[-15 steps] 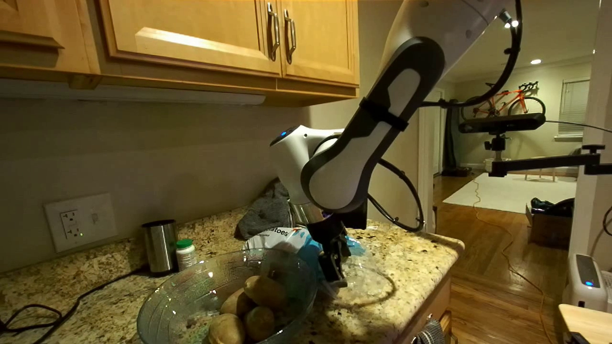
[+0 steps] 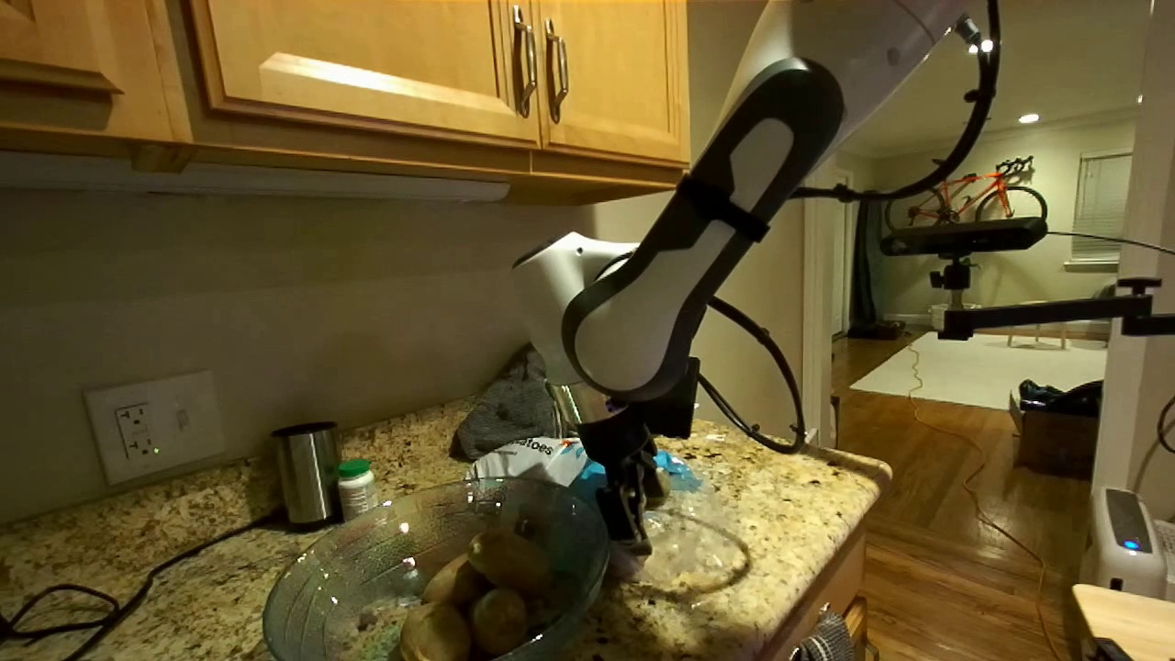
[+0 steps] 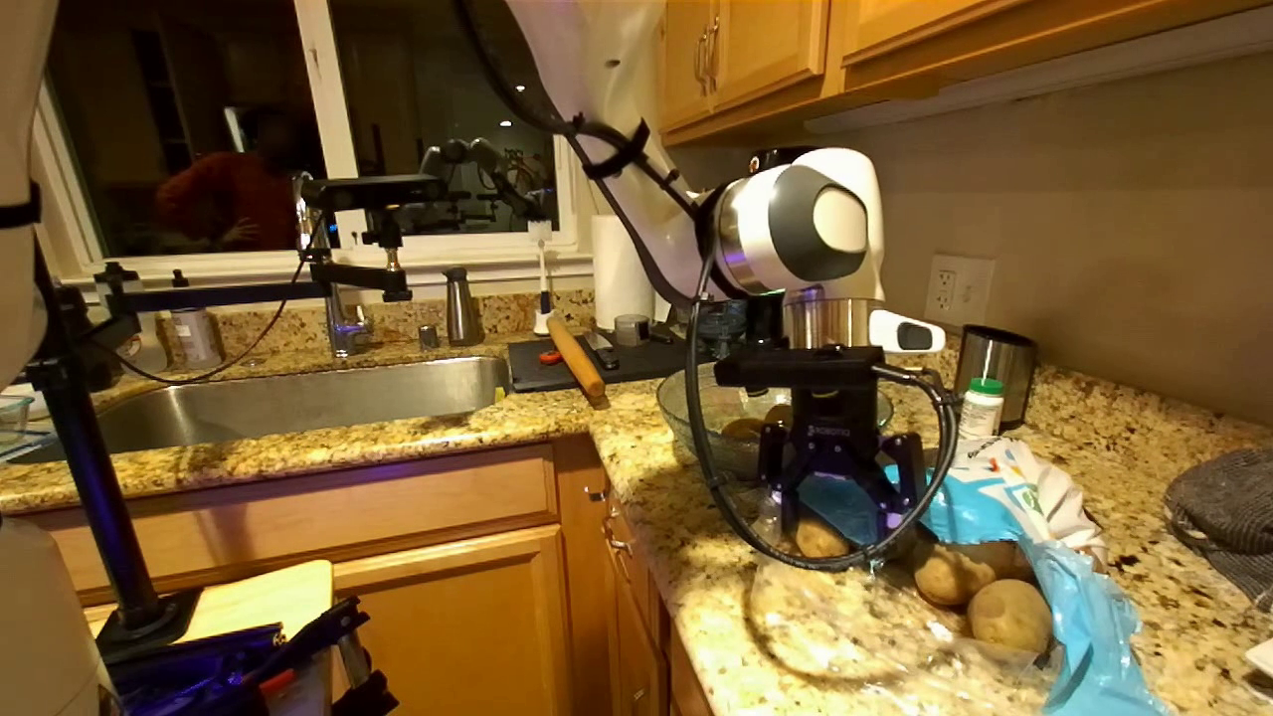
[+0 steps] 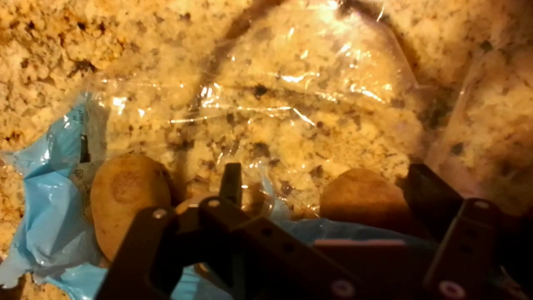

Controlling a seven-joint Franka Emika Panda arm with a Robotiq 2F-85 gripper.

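Observation:
My gripper (image 3: 838, 523) points down over the clear potato bag (image 4: 280, 107), its fingers spread wide. Between them in the wrist view, nearer the right-hand finger (image 4: 430, 192), shows a brown potato (image 4: 362, 197); I cannot tell whether they touch. Another potato (image 4: 127, 195) lies outside the left-hand finger, by the bag's blue part (image 4: 52, 220). Exterior view 2 has loose potatoes (image 3: 1011, 617) at the bag's mouth. Beside the gripper (image 2: 630, 523) in exterior view 1 stands a glass bowl (image 2: 319, 573) holding several potatoes (image 2: 509, 560).
A steel cup (image 2: 307, 474) and a green-capped bottle (image 2: 357, 490) stand behind the bowl near the wall. Grey cloth (image 2: 507, 409) lies at the back. Cabinets (image 2: 374, 66) overhang the counter. Bare granite (image 2: 788, 496) extends toward the counter's right end.
The arm and gripper have shifted slightly left in exterior view 1, closer to the bowl's rim. The bowl and its potatoes have stayed put.

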